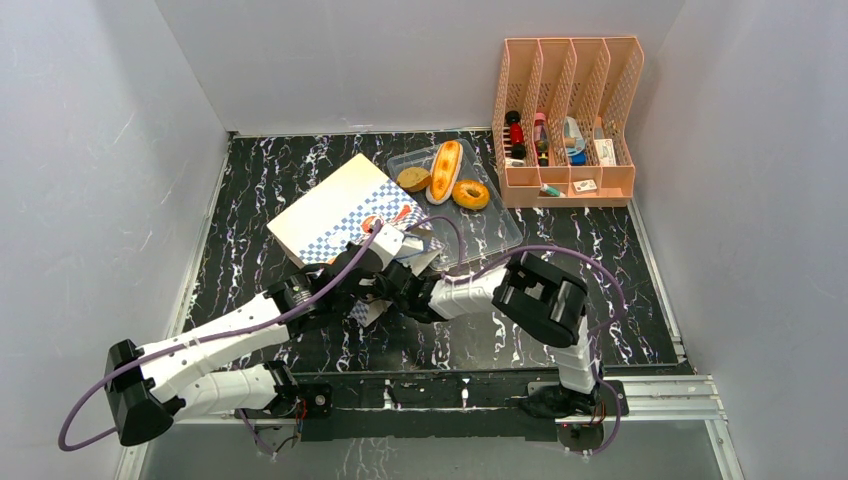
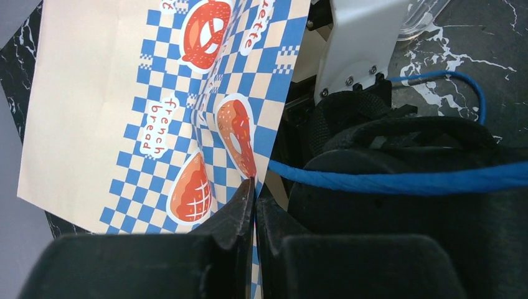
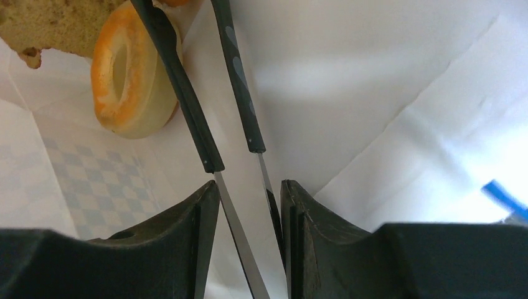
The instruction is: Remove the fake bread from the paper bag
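Note:
The blue-checked paper bag (image 1: 335, 205) lies slanted, its mouth toward the arms. My left gripper is shut on the bag's edge, pinching the printed paper (image 2: 155, 131). Inside the bag, the right wrist view shows a ring-shaped fake roll (image 3: 112, 87) and a brown porous piece (image 3: 62, 25). Dark-tipped metal tongs (image 3: 246, 93) reach into the bag, their two arms apart, between the fingers of my right gripper. The tong tips leave the top of that view, so whether they grip anything is hidden.
On a clear tray (image 1: 490, 235) behind the arms lie a long loaf (image 1: 444, 170), a ring roll (image 1: 470, 194) and a brown piece (image 1: 413, 179). A pink divided rack (image 1: 560, 188) stands at the back right. Both arms meet closely at the bag's mouth.

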